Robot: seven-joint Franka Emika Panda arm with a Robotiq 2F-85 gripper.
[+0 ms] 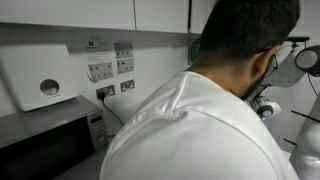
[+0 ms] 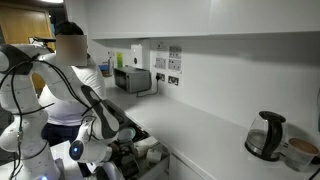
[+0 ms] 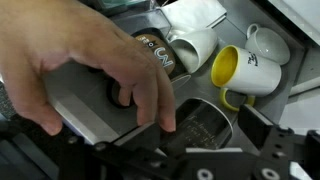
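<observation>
In the wrist view my gripper is open above a grey drawer (image 3: 298, 75) of mugs. A person's bare hand (image 3: 115, 60) reaches in from the upper left, its fingertips low between my fingers. Close to that hand lies a dark, shiny cup-like object (image 3: 205, 122). Farther up are a white mug with a yellow inside and handle (image 3: 238, 70), a plain white mug (image 3: 194, 48), another white cup (image 3: 268, 43) and a dark item with pale lettering (image 3: 157, 46). Nothing shows held by the gripper.
A man in a white shirt (image 1: 195, 130) blocks much of exterior view 1. Along the worktop (image 2: 200, 120) stand a microwave (image 2: 132, 80), a kettle (image 2: 265, 135) and a brownish container (image 2: 299, 153). The worktop's middle is clear.
</observation>
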